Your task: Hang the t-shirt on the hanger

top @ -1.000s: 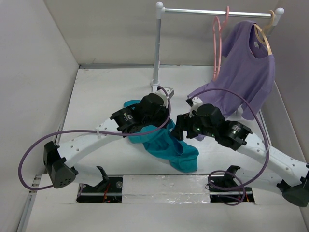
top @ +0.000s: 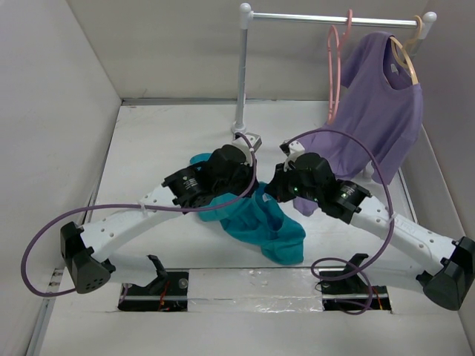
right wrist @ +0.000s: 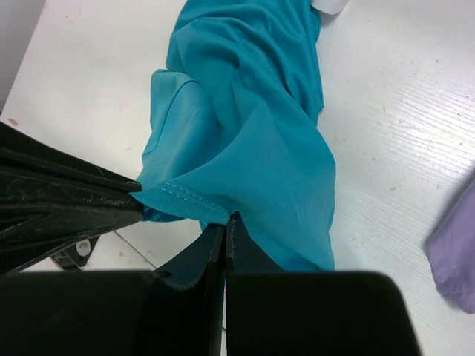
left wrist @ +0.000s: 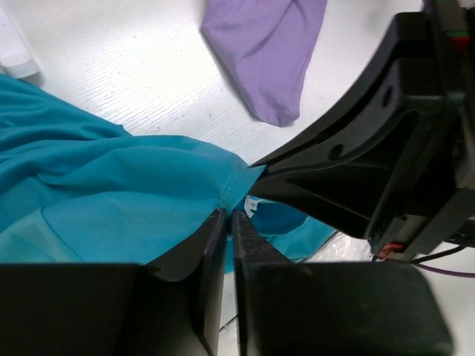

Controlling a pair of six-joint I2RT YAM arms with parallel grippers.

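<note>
A teal t-shirt lies bunched on the white table beneath both grippers. My left gripper has its fingers close together at the shirt's raised edge. My right gripper is shut at that same fold; in the left wrist view its dark fingers reach the cloth from the right. Both grippers meet near the middle of the table. Whether cloth is between either pair of fingertips is hard to see. Pink hangers hang on the rail.
A purple shirt hangs on a wooden hanger at the right, its lower part reaching down to the table. The rail's post stands behind the grippers. The table's left side is clear.
Over the last second my right gripper has moved a little left toward the left one, and the left arm has shifted slightly down and left.
</note>
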